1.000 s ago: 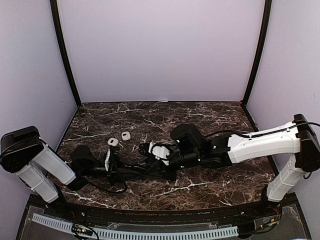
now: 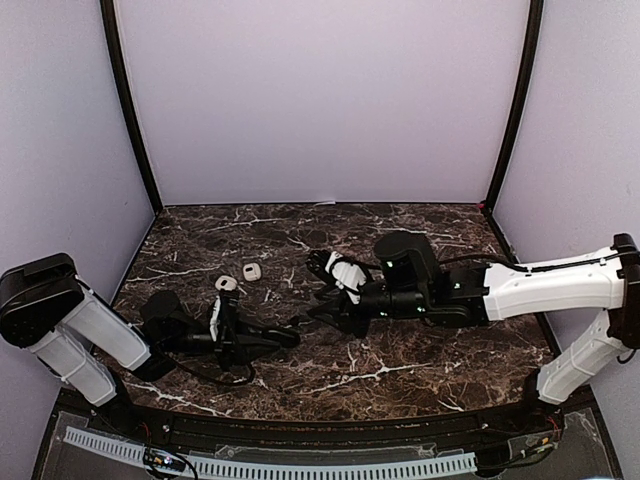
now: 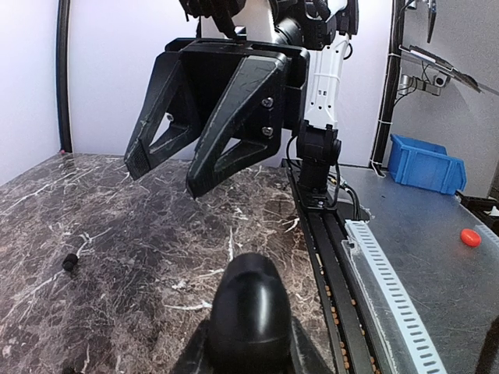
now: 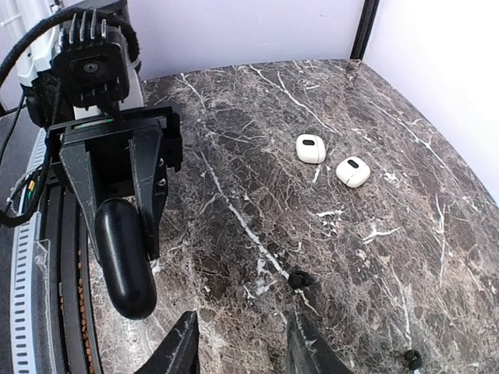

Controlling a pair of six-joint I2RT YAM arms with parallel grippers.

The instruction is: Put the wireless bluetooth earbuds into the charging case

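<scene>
My left gripper (image 2: 270, 338) is shut on the black, oblong case (image 3: 249, 312), which fills the lower middle of the left wrist view and shows upright at left in the right wrist view (image 4: 125, 257). My right gripper is above and beyond it, apart, fingers open with nothing visible between them. Two small white cases (image 4: 310, 149) (image 4: 352, 171) lie on the marble table. Two small black pieces, probably earbuds, lie on the table in the right wrist view, one (image 4: 300, 280) nearer the middle, the other (image 4: 413, 360) lower right.
The marble table (image 2: 420, 380) has free room at back and front right. A rail (image 3: 390, 296) runs along the table's edge. A blue bin (image 3: 425, 164) and a red object (image 3: 470, 238) are off the table.
My right gripper has drawn back to the right and up from the black case in my left gripper. The left arm has stayed still.
</scene>
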